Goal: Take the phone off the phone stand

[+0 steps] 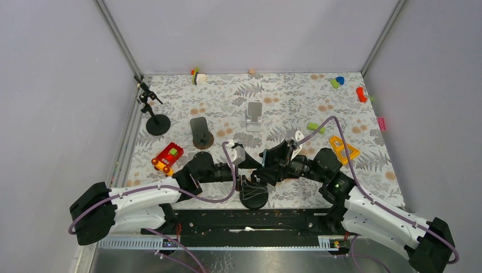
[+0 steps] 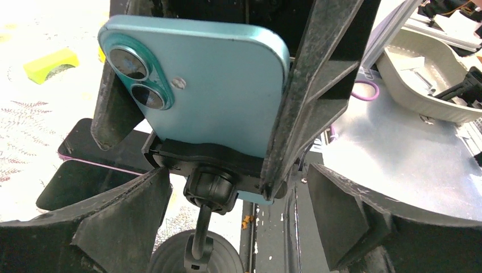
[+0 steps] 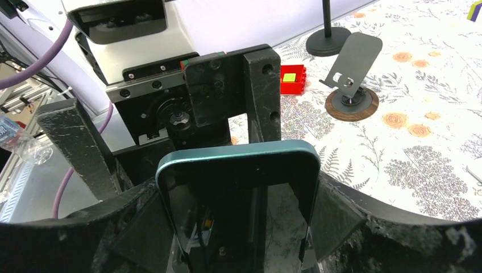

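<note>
A light-blue phone (image 2: 216, 85) stands upright in the black clamp (image 2: 216, 156) of a phone stand with a round black base (image 1: 253, 195). Its dark screen (image 3: 239, 222) faces the right wrist camera. The fingers (image 2: 312, 85) of my right gripper lie along both side edges of the phone; whether they press on it cannot be made out. Lower down, my left gripper is open, its fingers (image 2: 364, 222) spread to either side of the stand's clamp and neck, apart from them. From above, the arms hide most of the phone.
Two dark flat phones (image 2: 91, 185) lie on the table behind the stand. Another tilted stand (image 1: 200, 131), a white stand (image 1: 254, 115) and a red toy truck (image 1: 168, 154) are farther off. The table's middle and back have free room.
</note>
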